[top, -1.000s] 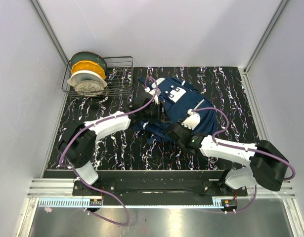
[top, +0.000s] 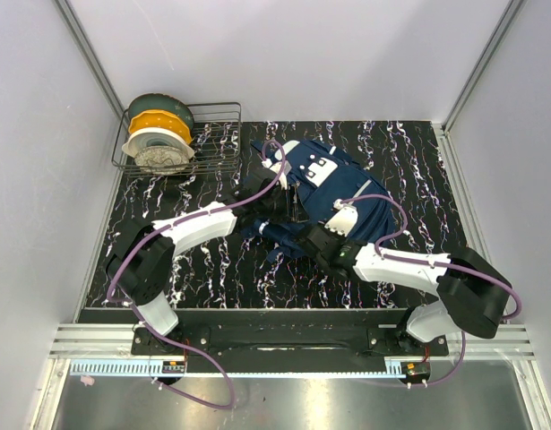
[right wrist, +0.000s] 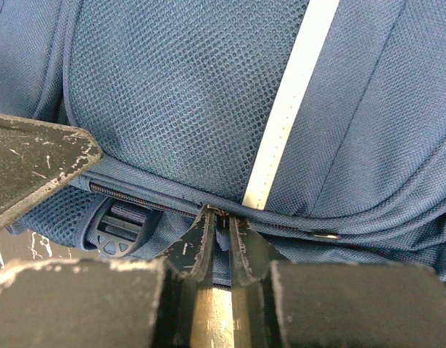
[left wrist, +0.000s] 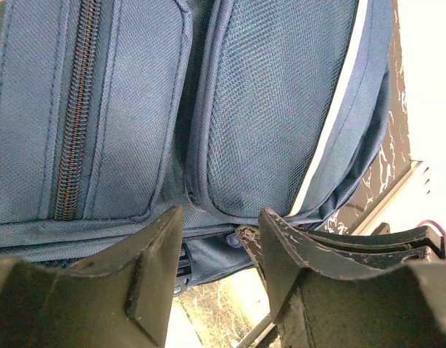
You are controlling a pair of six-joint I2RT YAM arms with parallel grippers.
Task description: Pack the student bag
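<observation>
The navy-blue school bag (top: 324,175) lies on the dark patterned table, its upper part with white patches showing in the top view. In the left wrist view my left gripper stands partly open above its front edge, fingers apart and the bag fabric behind them. My right gripper is at the bag's zipped edge, fingertips close together around a small blue and coppery piece, apparently the zipper pull; how firmly they grip cannot be seen. In the left wrist view the right gripper's dark finger (left wrist: 353,250) reaches in from the right.
A wire dish rack (top: 217,148) with several plates (top: 159,143) stands at the back left. A black buckle (right wrist: 115,235) and strap lie by the bag's front edge. White walls close in the sides and back. The right and front left of the table are clear.
The right arm has shifted slightly to the left, its elbow drawing inward, and its gripper has moved a little. The left arm and the bag look unmoved.
</observation>
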